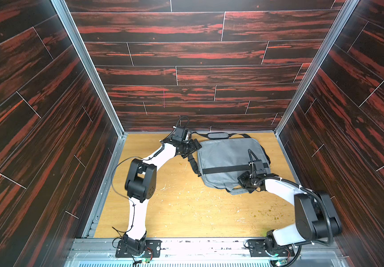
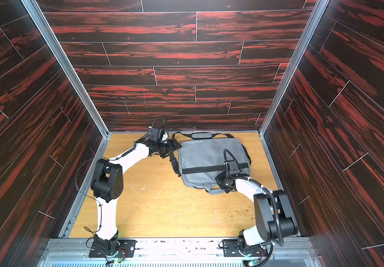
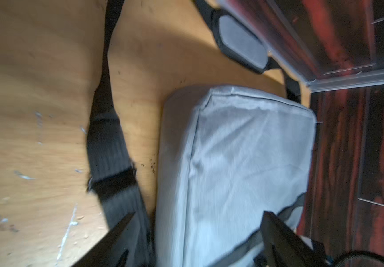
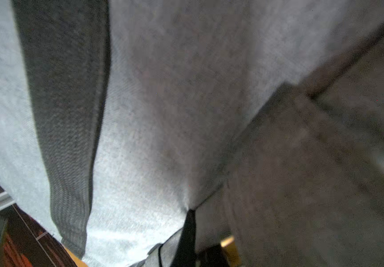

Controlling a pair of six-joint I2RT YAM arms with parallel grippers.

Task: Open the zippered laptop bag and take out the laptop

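The grey laptop bag (image 1: pixel 227 153) lies flat on the table, a black band (image 1: pixel 223 169) running across its front part. No laptop shows. At the bag's front right edge, my right gripper (image 1: pixel 244 181) is shut on grey fabric; in the right wrist view the cloth puckers toward its dark fingertips (image 4: pixel 189 222). My left gripper (image 1: pixel 196 147) hovers by the bag's back left corner, above the side strap (image 3: pixel 107 146). In the left wrist view its fingers (image 3: pixel 122 240) are spread, and nothing is gripped between them. I cannot make out a zipper pull.
Behind the bag, the shoulder strap's pad (image 1: pixel 218 135) lies near the back wall (image 1: pixel 200 95). The side wall (image 1: pixel 356 146) rises beyond the table's right edge. Bare table (image 1: pixel 192 211) spreads in front of the bag and to its left.
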